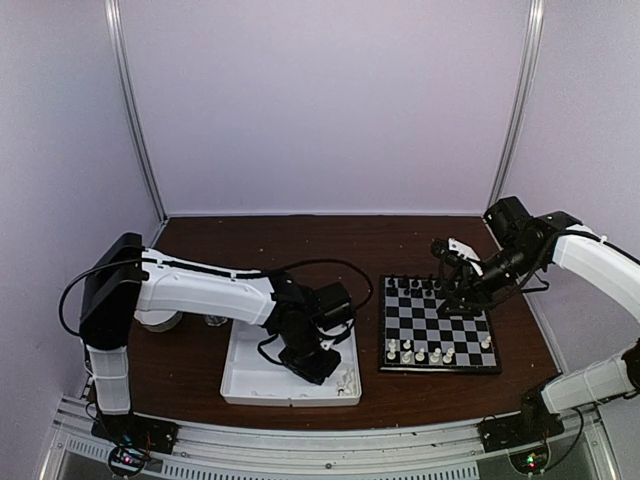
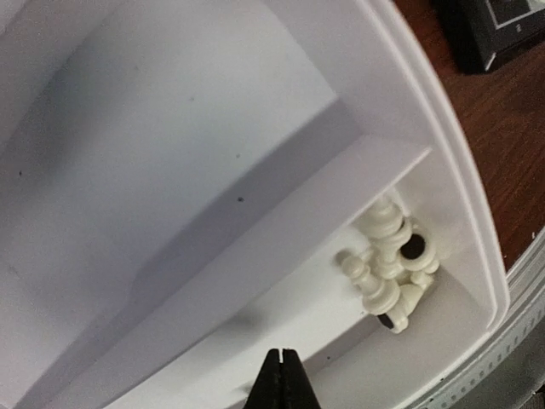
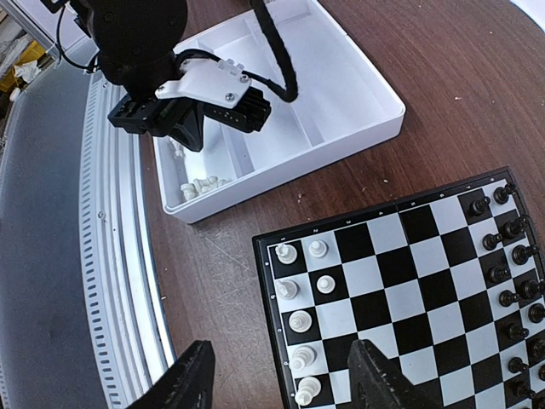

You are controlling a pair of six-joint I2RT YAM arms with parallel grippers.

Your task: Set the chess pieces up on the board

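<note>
My left gripper hangs over the white tray, shut with nothing visible between its fingers, just short of a pile of white pieces in a narrow compartment. On the checkered chessboard, black pieces line the far side in the right wrist view and several white pieces stand along the opposite side, two smaller ones inward of them. My right gripper is open above the board, nothing between its fingers.
Behind the left arm a white round container and a glass item sit on the brown table. The table's back is clear. The board lies just right of the tray, a strip of bare wood between them.
</note>
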